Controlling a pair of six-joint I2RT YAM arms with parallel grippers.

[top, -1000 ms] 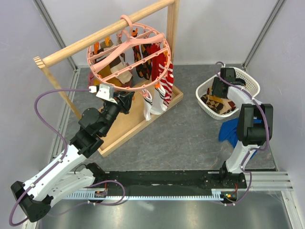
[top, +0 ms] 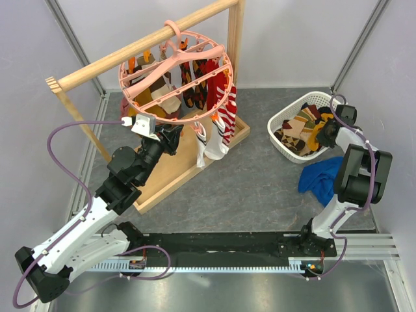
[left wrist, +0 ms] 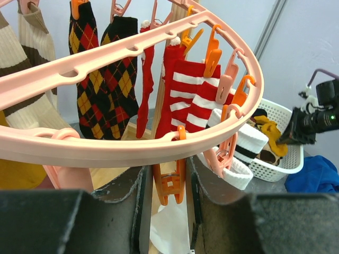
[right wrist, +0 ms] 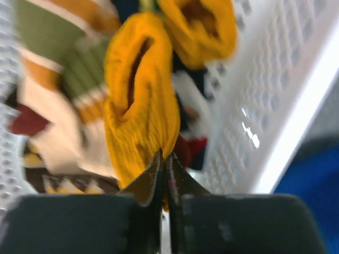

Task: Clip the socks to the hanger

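Observation:
A round pink hanger [top: 175,118] hangs from the wooden rack, with several socks clipped on it, including striped red socks [left wrist: 193,95] and argyle socks [left wrist: 114,79]. My left gripper [top: 170,140] is shut on an orange clip [left wrist: 168,185] under the hanger's front rim. My right gripper [top: 328,136] is over the right part of the white basket [top: 279,143], its fingertips at a mustard sock [right wrist: 140,106]; the view is blurred, so whether it grips the fabric is unclear. More striped and patterned socks [top: 299,127] lie in the basket.
A blue cloth [top: 318,181] lies just below the basket on the grey floor [top: 253,195]. The wooden rack's base [top: 162,188] stands under the hanger. The middle of the floor is clear between rack and basket.
My right arm has swung to the right and slightly down, from the back and middle of the basket to its right part. My left arm holds still.

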